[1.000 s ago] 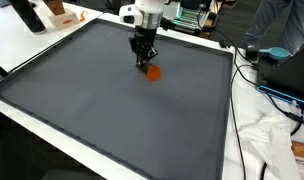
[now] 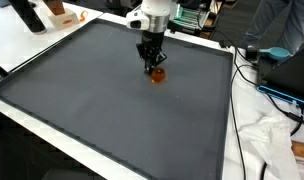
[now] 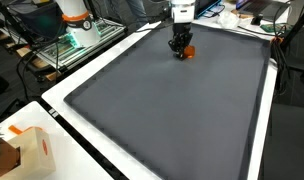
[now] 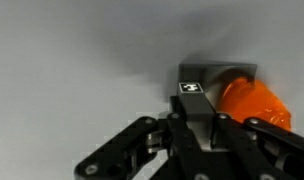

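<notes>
In the wrist view, my gripper is shut on a black block-like object, whose end carries a white printed mark (image 4: 190,88). Just right of it lies an orange object (image 4: 254,101) with an uneven outline, against a dark square shape (image 4: 217,73). I cannot tell whether that square is part of the held object. From exterior view 1, the gripper (image 2: 150,66) is low over the grey table, with the orange object (image 2: 158,75) close beside it. In exterior view 2 the orange object (image 3: 189,51) shows to the right of the fingers. The held object's lower part is hidden.
The grey tabletop (image 2: 102,95) is clear across its middle and near side. White plastic (image 2: 267,140) lies beyond its right edge. Cables (image 2: 282,97) run along that side. A red-brown and white item (image 2: 60,12) stands past the far left edge.
Over the last second, the arm and gripper have shifted slightly to the right in exterior view 1. The orange object has also moved a little to the right, staying beside the fingers.
</notes>
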